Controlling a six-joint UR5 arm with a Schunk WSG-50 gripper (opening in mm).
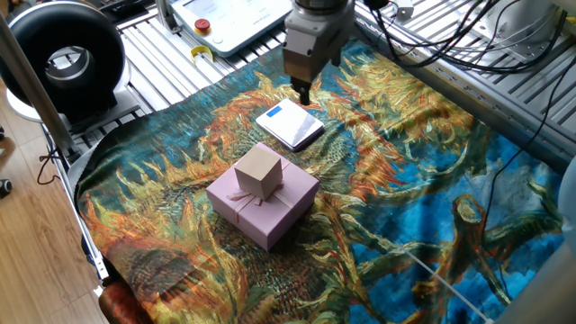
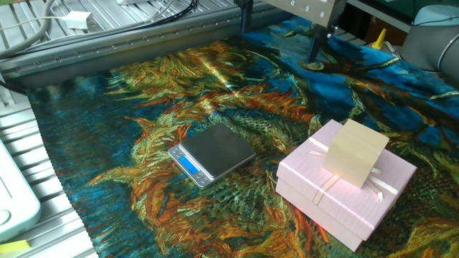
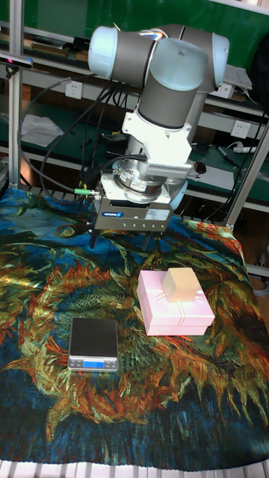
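Note:
A pale wooden cube (image 2: 356, 153) rests on the lid of a pink gift box (image 2: 310, 208) tied with ribbon. Beside the box lies a small digital scale (image 3: 93, 338) with a lit blue display and an empty dark plate. My gripper (image 3: 124, 239) hangs in the air behind the scale and the box, touching neither. Its two fingers (image 2: 314, 47) stand wide apart with nothing between them, so it is open. In exterior view 1 the gripper (image 1: 319, 81) appears just beyond the scale.
A painted sunflower cloth (image 1: 162, 207) covers the table. The teach pendant with a red stop button (image 1: 203, 26) lies off the cloth at the back left. Loose black cables (image 1: 423, 54) run along the metal rail. Cloth around the box and scale is clear.

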